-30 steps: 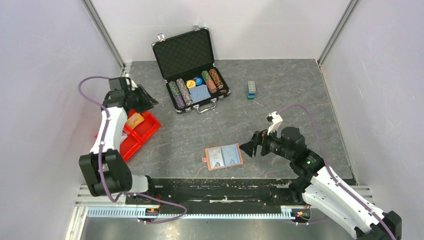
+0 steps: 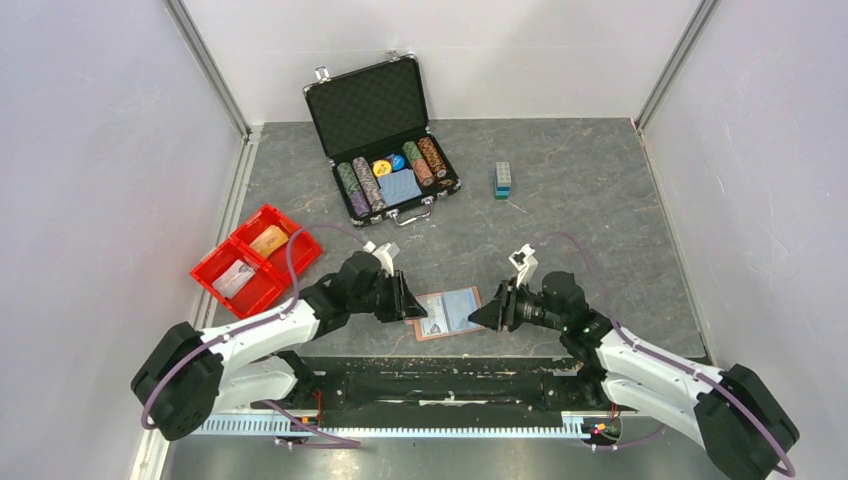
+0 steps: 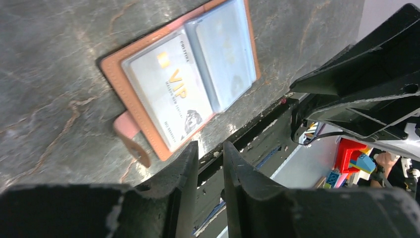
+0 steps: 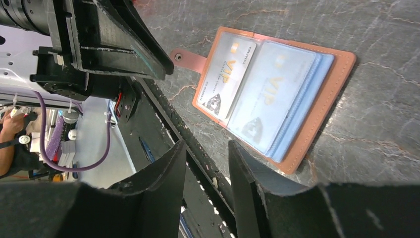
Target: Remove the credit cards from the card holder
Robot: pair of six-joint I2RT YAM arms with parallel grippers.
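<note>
A tan leather card holder point(image 2: 450, 325) lies open on the grey table near the front edge, clear sleeves facing up. A VIP card shows in one side, with blue sleeves on the other; in the right wrist view both sides show VIP lettering point(image 4: 265, 94). My left gripper point(image 2: 408, 310) hovers just above the holder's left end, beside its strap, fingertips slightly apart with nothing visible between them. My right gripper point(image 2: 485, 318) hovers at the holder's right end, fingertips also apart and empty.
An open chip case point(image 2: 390, 180) stands at the back, a red compartment tray point(image 2: 255, 280) with packets at the left, a small card stack point(image 2: 502, 178) at the back right. The table between them is clear.
My left arm has swung from above the red tray forward and right to the card holder. My right gripper has moved a little forward and left, closer to the holder.
</note>
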